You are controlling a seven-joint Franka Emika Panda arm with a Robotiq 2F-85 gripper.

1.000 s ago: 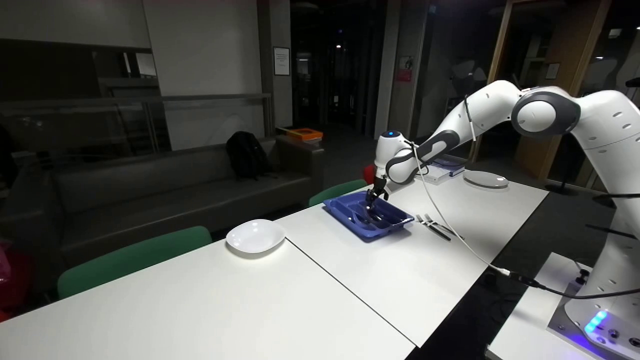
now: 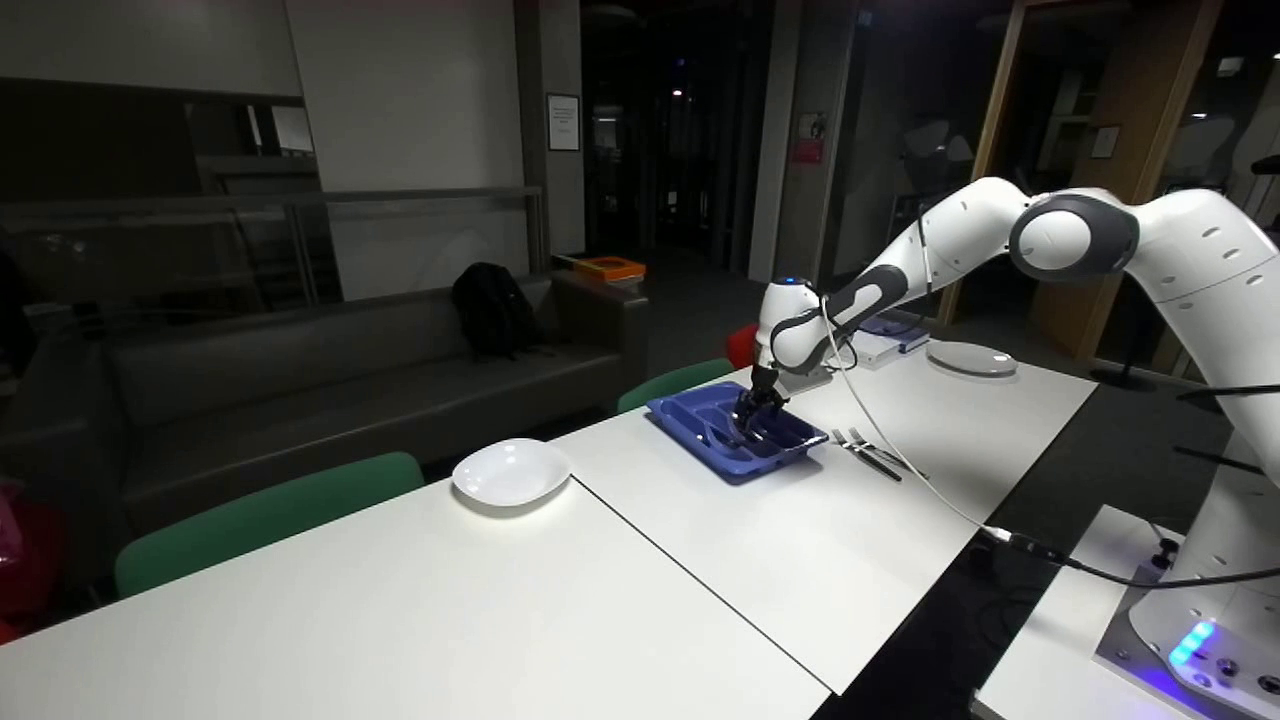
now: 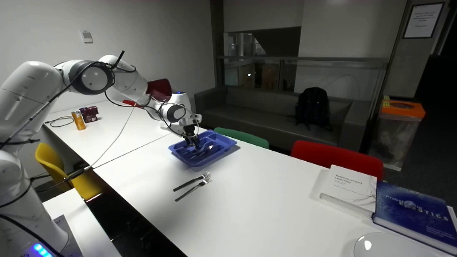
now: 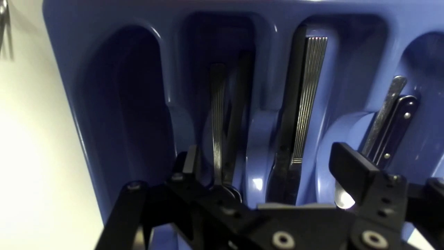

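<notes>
My gripper is open, its fingers spread wide over the blue cutlery tray [image 4: 262, 143]. In the wrist view, two pieces of cutlery with ribbed and black handles [image 4: 297, 100] lie in the compartment between the fingers. One compartment to the left holds another ribbed handle [image 4: 217, 112] beside a dark one, close to the left finger. Near the right finger are more pieces, including a dark riveted handle [image 4: 397, 121]. The far-left compartment [image 4: 125, 104] looks empty. Nothing is gripped. In exterior view 2, two forks [image 3: 192, 186] lie on the table beside the tray.
A white bowl [image 2: 512, 473] stands across the table seam from the tray. Books [image 3: 349, 186] and a plate [image 3: 385, 246] occupy the table's other end, while a can [image 3: 79, 120] stands at the far left. Much of the tabletop around the forks is clear.
The arm has come down, and my gripper now sits lower over the tray and slightly nearer the arm's base. The tray, forks and bowl have stayed put.
</notes>
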